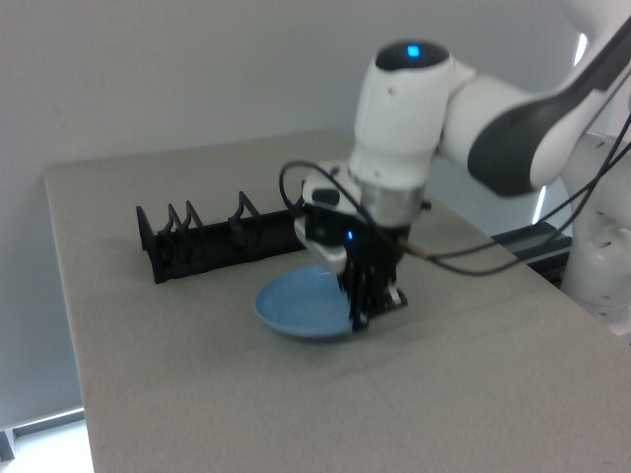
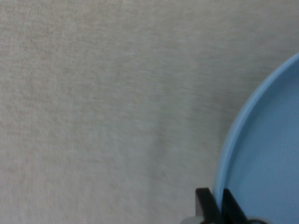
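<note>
A light blue plate (image 1: 301, 301) is slightly above the grey table, held at its right side by my black gripper (image 1: 360, 310). In the wrist view the plate (image 2: 266, 140) fills the lower right, and my gripper has its two fingers on either side of the rim, shut on it. The plate's right part is hidden behind the gripper in the top view.
A black rack (image 1: 202, 251) with upright dividers stands behind the plate, partly hidden by the arm. The grey table (image 1: 197, 384) is clear in front and to the left. Its far side meets a pale wall.
</note>
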